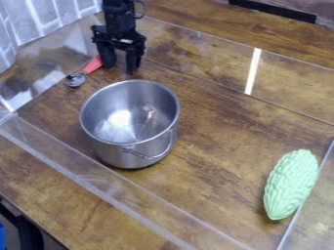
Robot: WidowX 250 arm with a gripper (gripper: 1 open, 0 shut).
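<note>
My gripper (120, 55) is low at the back left, dark and small in view, at a red-handled utensil (92, 65) with a round metal end lying on the table; whether it grips the handle I cannot tell. A steel pot (128, 122) with a wire handle stands in front of it. A pale green bumpy bitter melon, maybe a toy (290, 184), lies at the right.
The wooden table (222, 117) is mostly clear at the centre and right. Clear plastic borders run along the left, front and right sides.
</note>
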